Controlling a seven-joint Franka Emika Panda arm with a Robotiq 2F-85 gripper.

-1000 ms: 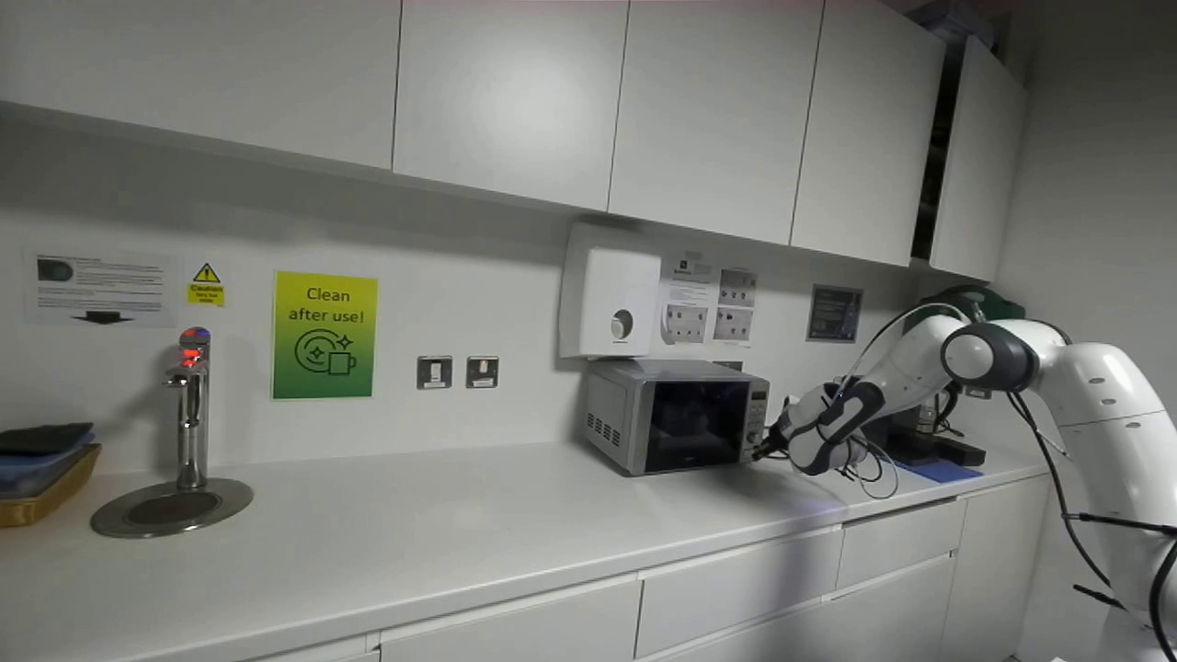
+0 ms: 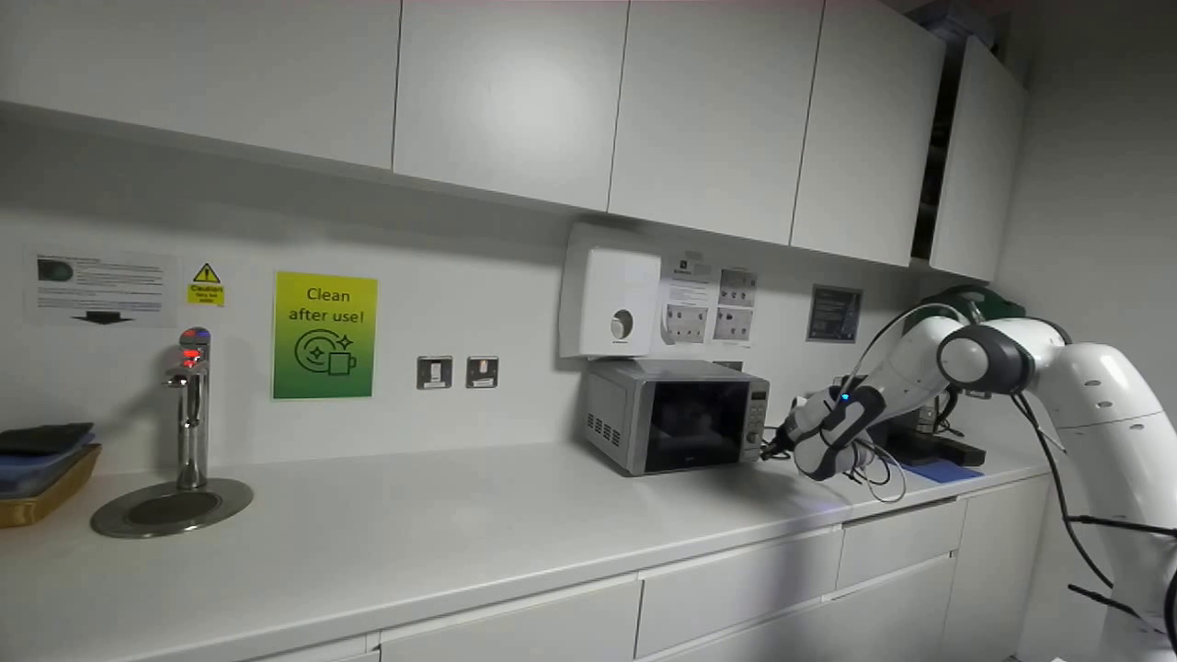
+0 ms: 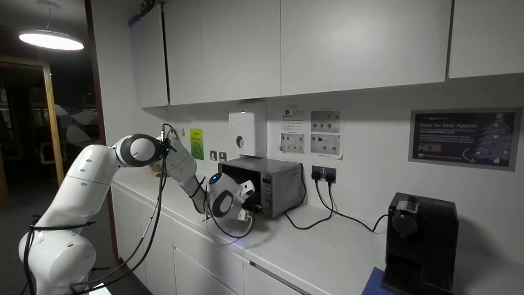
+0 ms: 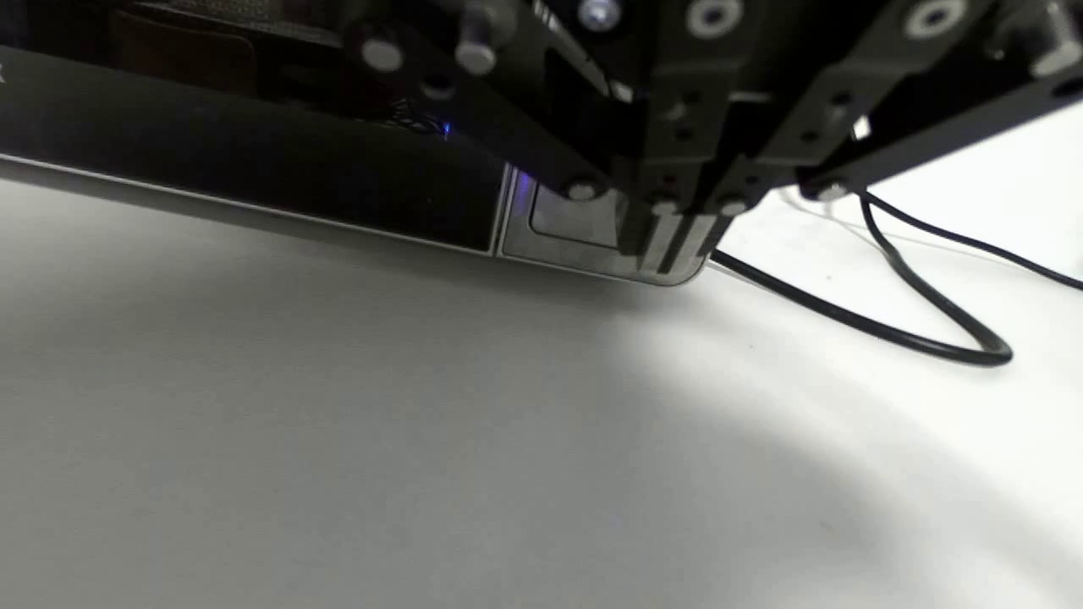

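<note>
A grey microwave (image 2: 614, 410) with a dark glass door (image 2: 692, 425) stands on the counter against the wall, its door shut. My gripper is shut, with nothing showing between its fingers. In the wrist view the fingertips overlap the lower right of the microwave's control panel, beside a square button (image 4: 574, 218) that they partly hide. Whether they touch the panel I cannot tell. In the second exterior view the hand covers part of the front of the microwave (image 3: 285, 189), and its control panel (image 3: 266, 189) shows to the right of the hand.
Black cables (image 3: 314, 226) run from the wall socket (image 3: 324, 174) along the counter. A black coffee machine (image 3: 422, 241) stands to the right on a blue mat (image 3: 377, 282). Left of the microwave the counter (image 2: 441, 519) is clear as far as the tap (image 2: 192, 419).
The gripper has shifted slightly to the right in the first exterior view, toward the right edge of the microwave's front. The microwave has not visibly moved and its door is still shut.
</note>
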